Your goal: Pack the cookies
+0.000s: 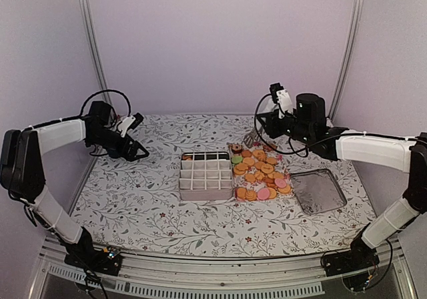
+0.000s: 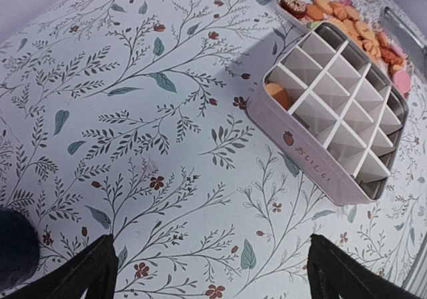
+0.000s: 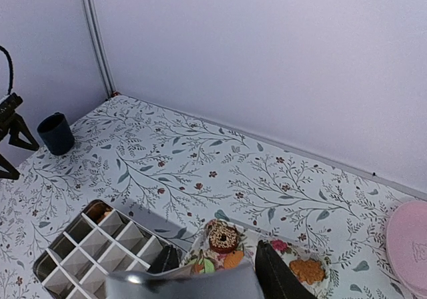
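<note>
A pale box with white dividers (image 1: pixel 206 195) stands mid-table. In the left wrist view, an orange-brown cookie (image 2: pixel 277 95) sits in one of its end compartments. To the box's right, several cookies (image 1: pixel 259 169), orange, pink and green, lie on a patterned tray. My right gripper (image 1: pixel 261 124) hovers above the tray's far end, shut on a grey metal tool (image 1: pixel 250 139), whose near part (image 3: pixel 183 287) shows between the fingers in the right wrist view. Away to the left, my left gripper (image 1: pixel 138 153) hangs open and empty; its fingers (image 2: pixel 100 269) show at the lower edge of its wrist view.
An empty metal tray (image 1: pixel 319 191) lies at the right. A dark cup (image 3: pixel 56 134) stands at the far left near the left gripper, and a pink plate (image 3: pixel 408 242) at the far right. Table left and front of the box is clear.
</note>
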